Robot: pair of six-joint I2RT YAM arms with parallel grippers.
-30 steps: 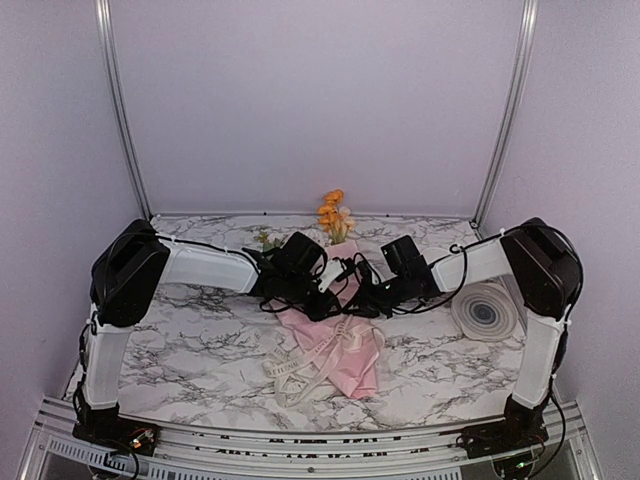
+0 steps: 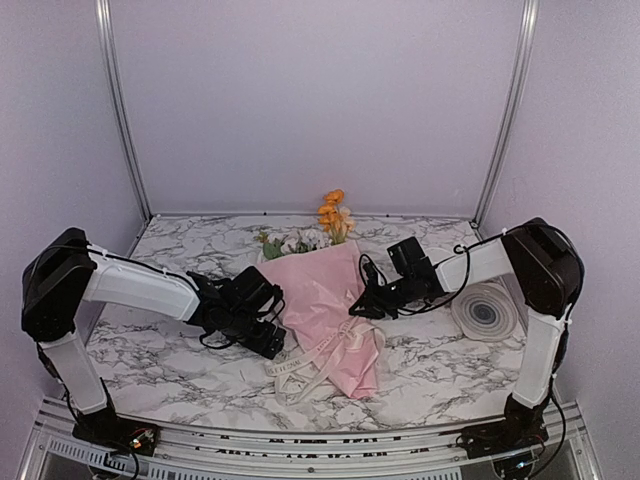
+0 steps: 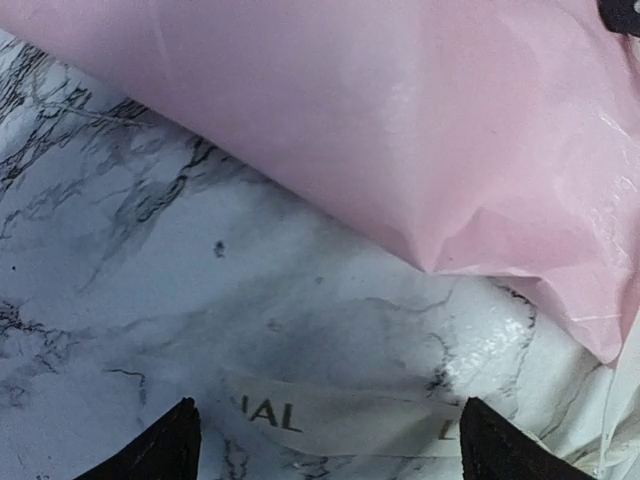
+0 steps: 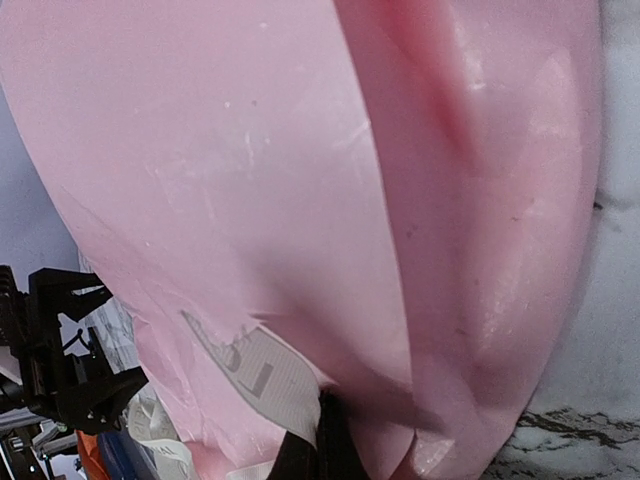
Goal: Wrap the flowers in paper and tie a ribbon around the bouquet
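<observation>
Pink wrapping paper (image 2: 315,285) encloses the bouquet, with orange flowers (image 2: 334,212) and paler blooms (image 2: 305,241) showing at its far end. A cream ribbon (image 2: 322,350) with printed letters crosses the paper's lower part; its loose loops lie on the table at the front left of the wrap. In the right wrist view, my right gripper is shut on the ribbon (image 4: 265,378), against the paper. My left gripper stands open left of the wrap, a flat stretch of lettered ribbon (image 3: 350,420) showing beyond and between its fingers.
A pale round disc with concentric rings (image 2: 484,312) lies at the right of the marble-patterned table. Room is free at the front left and front right. Walls close off the back and sides.
My left gripper has left the spot beside the right gripper and is now farther left and closer to the front, near the loose ribbon. The right arm and the bouquet look still.
</observation>
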